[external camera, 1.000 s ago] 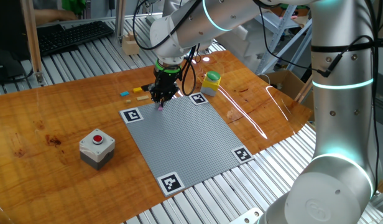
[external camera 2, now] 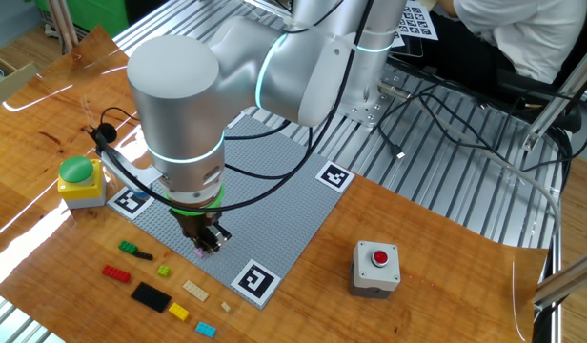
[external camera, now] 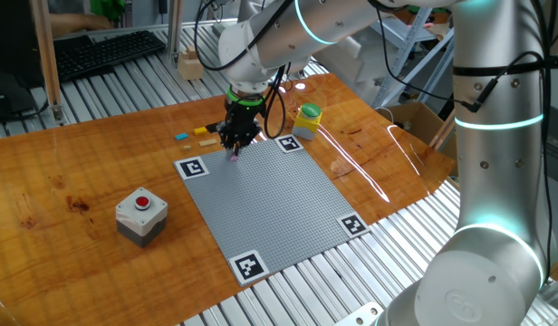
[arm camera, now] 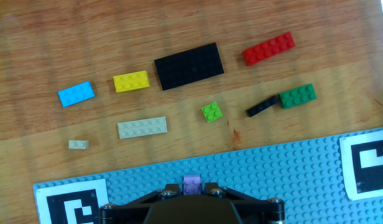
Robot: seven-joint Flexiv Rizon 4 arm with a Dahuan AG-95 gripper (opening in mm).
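Note:
A small purple brick shows between the fingertips of my gripper at the bottom of the wrist view, and the fingers are shut on it from both sides. Exterior view 1 has the gripper pointing down at the far edge of the grey studded baseplate, the purple brick at its tip. From the other side, the brick appears low at the plate's edge, close to the surface. Whether it touches the studs, I cannot tell.
Loose bricks lie on the wood beyond the plate: blue, yellow, large black, red, lime, beige, green and others. A red-button box and a green-button box flank the plate.

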